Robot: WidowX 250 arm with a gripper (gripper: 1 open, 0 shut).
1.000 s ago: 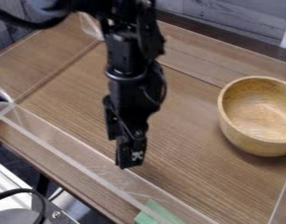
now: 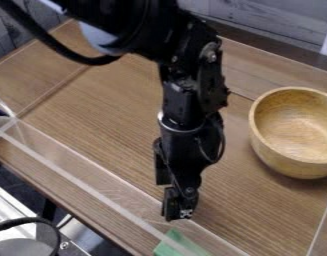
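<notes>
The black arm hangs down the centre of the camera view, with its gripper (image 2: 179,208) low over the front of the wooden table, just above a green piece (image 2: 181,243) at the bottom edge. The gripper looks open, though its fingers are seen nearly edge-on. A wooden bowl (image 2: 295,132) stands to the right of the arm, apart from it.
The wooden table top (image 2: 86,120) is clear left of the arm. Clear strips cross its front and left. A pale wall (image 2: 266,25) is behind, and cables and metal parts lie at the lower left.
The gripper has moved down and to the right in the view, closer to the green piece. The bowl has stayed in place.
</notes>
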